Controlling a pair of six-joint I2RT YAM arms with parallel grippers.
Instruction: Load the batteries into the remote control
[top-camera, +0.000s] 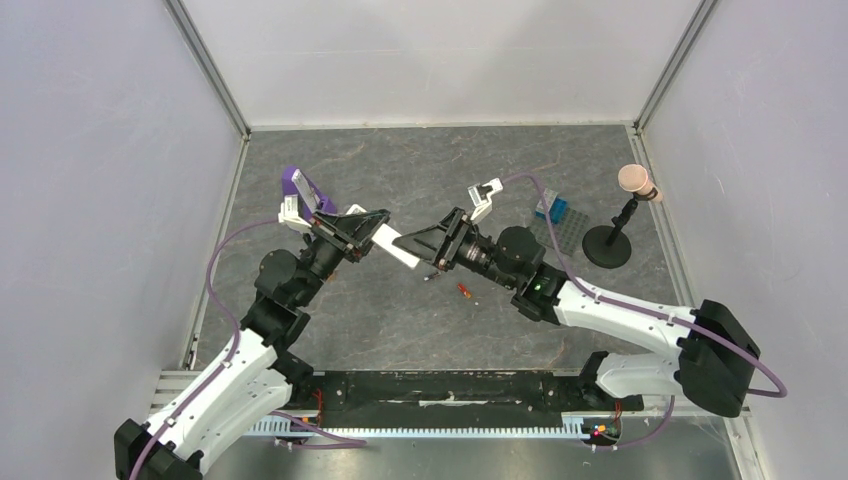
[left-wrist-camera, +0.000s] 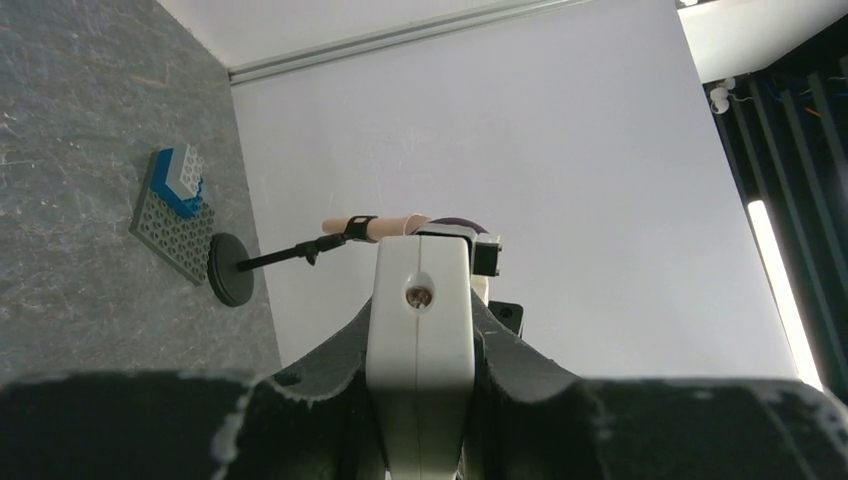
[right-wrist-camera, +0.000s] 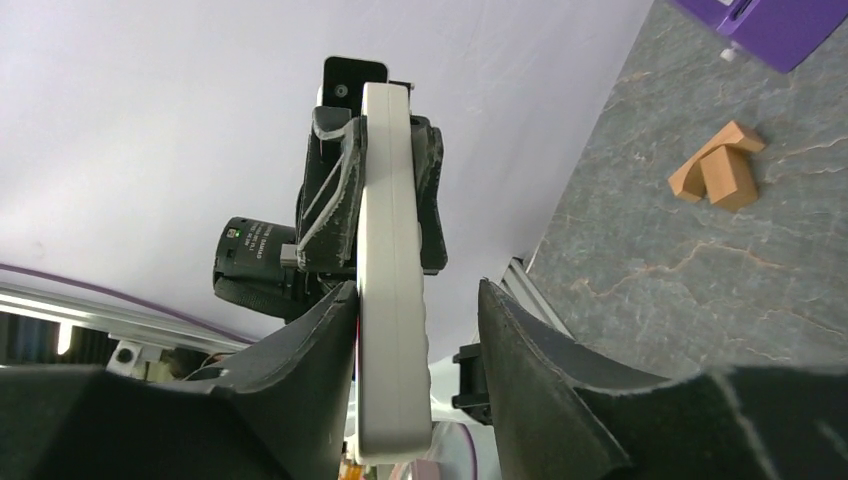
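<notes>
A white remote control (top-camera: 397, 247) is held in the air between the arms, seen edge-on as a long white bar (right-wrist-camera: 392, 260) in the right wrist view and end-on (left-wrist-camera: 418, 340) in the left wrist view. My left gripper (top-camera: 362, 232) is shut on it. My right gripper (top-camera: 420, 243) is part open around the remote's other end, with one finger against or very near its side and a gap at the other. Small batteries (top-camera: 464, 290) (top-camera: 431, 275) appear to lie on the table below.
A purple object (right-wrist-camera: 760, 25) and wooden blocks (right-wrist-camera: 728, 175) lie at the left. At the right are a grey perforated plate (top-camera: 565, 230) with blue and grey pieces and a black stand (top-camera: 605, 245) with a beige cylinder. The table's centre is mostly clear.
</notes>
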